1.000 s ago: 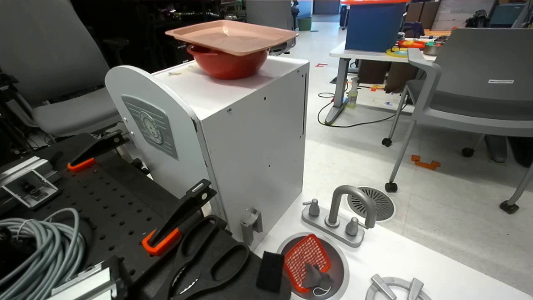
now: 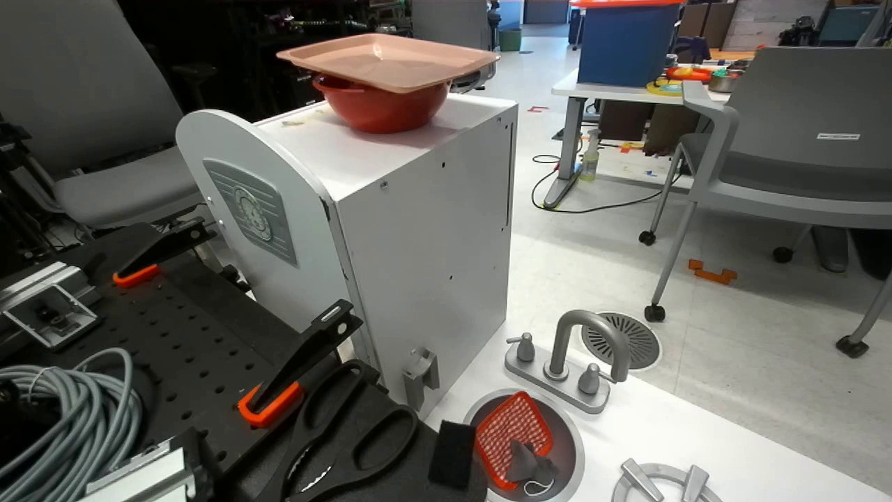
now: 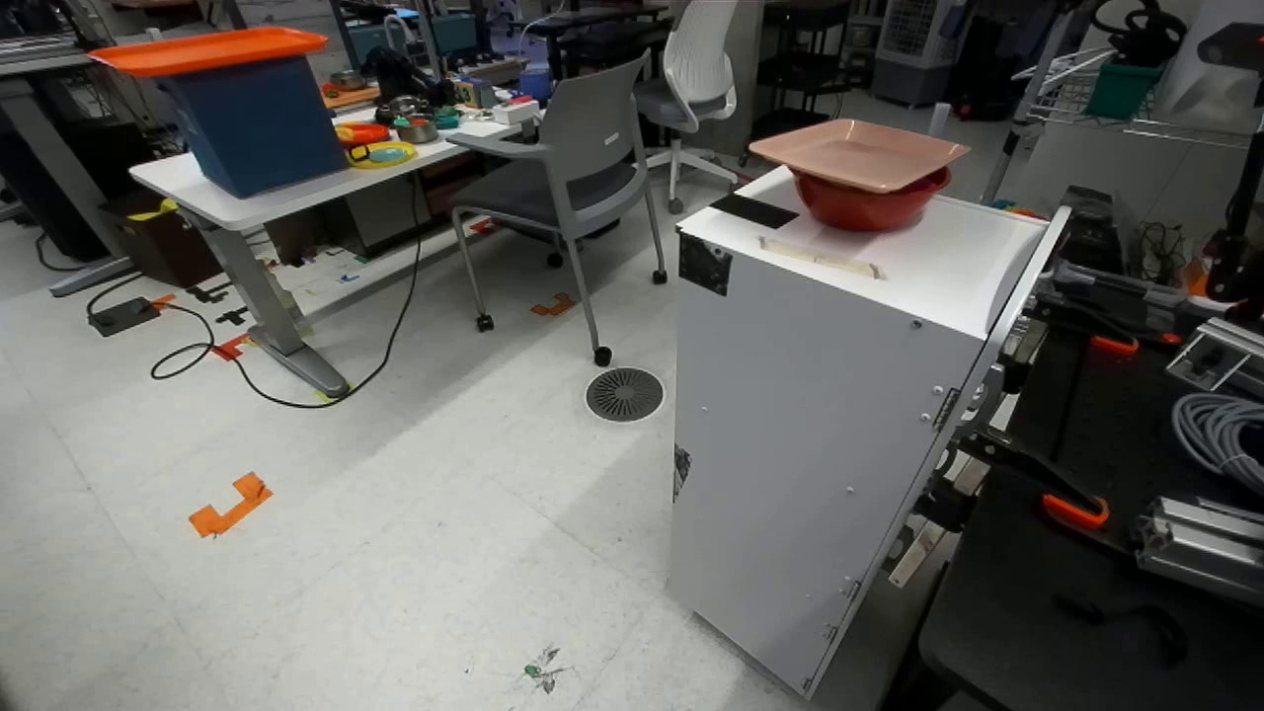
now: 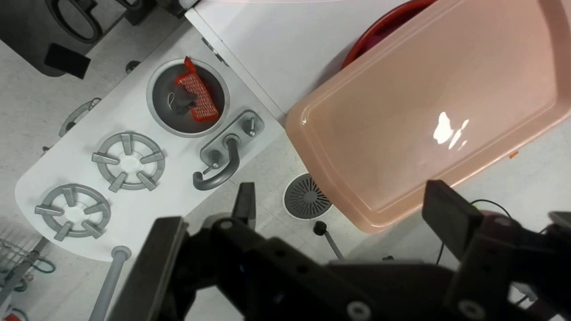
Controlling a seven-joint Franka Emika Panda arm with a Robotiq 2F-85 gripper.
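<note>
In the wrist view my gripper is open, its dark fingers wide apart with nothing held. Beyond it lies a pink tray (image 4: 428, 101), resting on a red bowl (image 4: 377, 29) that it mostly covers. Both exterior views show the tray (image 2: 389, 60) slightly tilted over the bowl (image 2: 385, 109), on top of the white cabinet (image 2: 426, 226). A round sink (image 4: 151, 96) is set in the white counter, holding a red-and-white piece (image 4: 200, 99) and a small grey item (image 4: 183, 100). My gripper does not appear in either exterior view.
A grey faucet (image 2: 577, 351) rises beside the sink. Two burner rings sit farther along the counter, one a grey ring (image 4: 128, 160). Black scissors (image 2: 351, 435) and an orange-tipped clamp (image 2: 288, 376) lie on the dark table. Open floor surrounds the drain (image 3: 624, 393).
</note>
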